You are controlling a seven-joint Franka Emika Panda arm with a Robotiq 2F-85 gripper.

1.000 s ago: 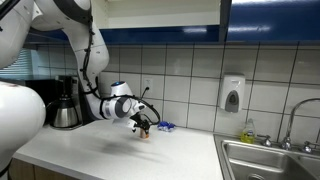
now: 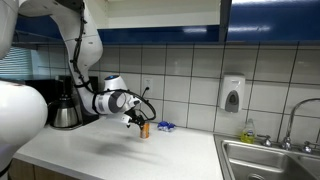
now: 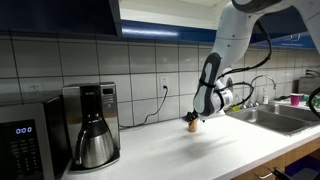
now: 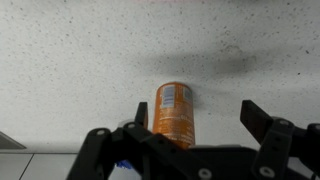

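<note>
An orange can (image 2: 145, 131) stands upright on the white counter (image 2: 120, 152), toward the back wall. It also shows in exterior view 2 as a small orange can (image 3: 193, 127). In the wrist view, the can (image 4: 173, 118) lies between the two dark fingers, closer to the left one, with its lower end hidden by the gripper body. My gripper is open and touches nothing that I can see. From outside, the gripper (image 2: 130, 120) appears just left of the can, above the counter.
A blue crumpled item (image 2: 166, 126) lies right of the can near the wall. The coffee maker (image 3: 95, 125) and microwave (image 3: 32, 142) stand at the far end. A sink (image 2: 262, 160) with a faucet is at the right. The counter's front stretch is clear.
The arm has shifted a little to the left in exterior view 1, so more of the can shows. The can and blue item have not moved.
</note>
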